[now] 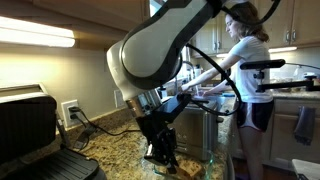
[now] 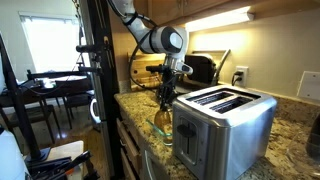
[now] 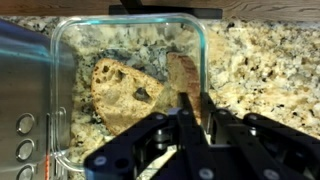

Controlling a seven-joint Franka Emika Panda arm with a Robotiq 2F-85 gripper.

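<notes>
A clear glass container (image 3: 62,80) lies below my wrist camera, with two pieces of bread inside. The broad bread slice (image 3: 122,95) rests flat on its left side. Along the right wall a second bread slice (image 3: 183,78) stands nearly on edge. My gripper reaches down to that edge-on slice and is shut on its near end; the fingertips are dark and partly hidden. In exterior view 1 the gripper (image 1: 166,160) points down into the glass container, at the bread. From the other side, the gripper (image 2: 165,102) is small above the container.
A silver toaster (image 2: 222,128) stands close beside the container. The black grill (image 1: 32,130) sits on the counter by the wall outlet (image 1: 70,112). Bare speckled counter (image 3: 262,75) lies to the container's right. A person (image 1: 250,75) is at the far counter.
</notes>
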